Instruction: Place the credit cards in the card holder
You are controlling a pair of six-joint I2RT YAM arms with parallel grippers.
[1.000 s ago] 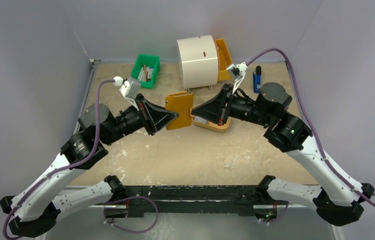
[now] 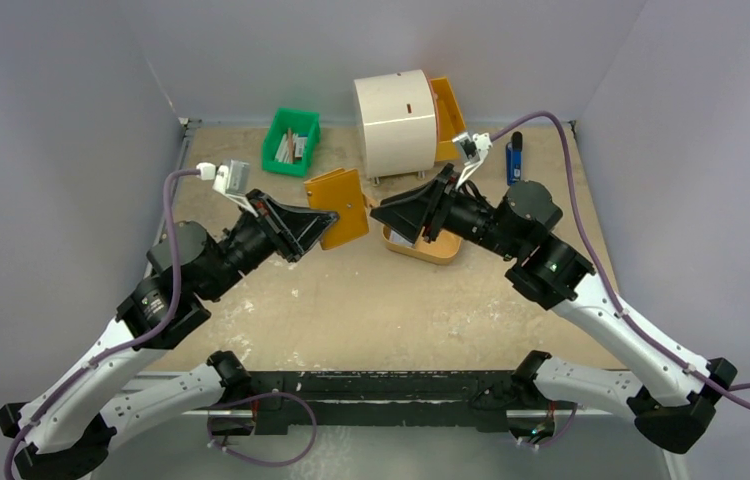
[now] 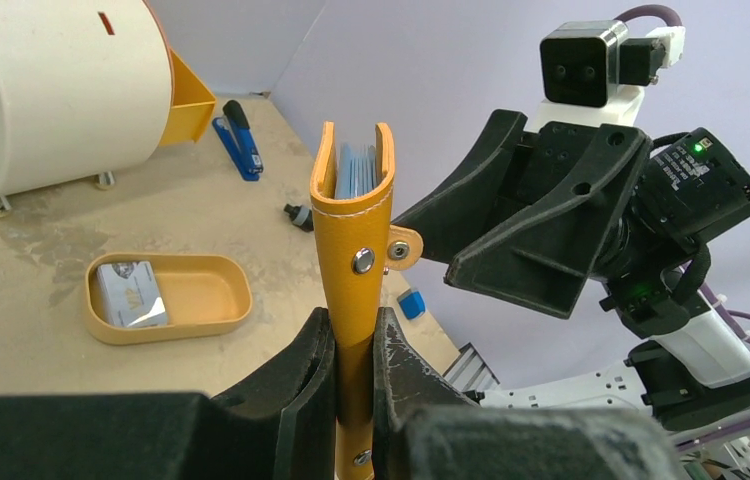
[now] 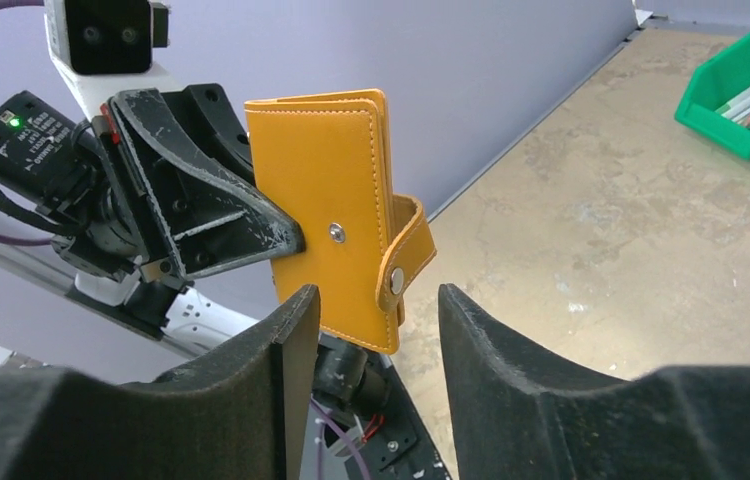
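Observation:
The orange card holder [image 2: 337,205] is held up off the table, with my left gripper shut on its lower part. In the left wrist view, clear sleeves [image 3: 355,172] show at its open top edge. A snap strap [image 4: 409,250] sticks out from the side facing my right gripper, which stands part open with nothing between its fingers, close to the strap. A stack of cards [image 3: 132,293], white and grey on top, lies at the left end of a shallow orange tray [image 3: 213,297].
Behind stand a green bin [image 2: 277,150] holding several slim items and a white drum [image 2: 397,125] with a yellow chute [image 2: 448,120]. A blue stapler [image 3: 238,143] lies at the back right. The table's front half is clear.
Over the last second the holder and left gripper shifted left and slightly up in the top view. My right gripper has come a little to the left.

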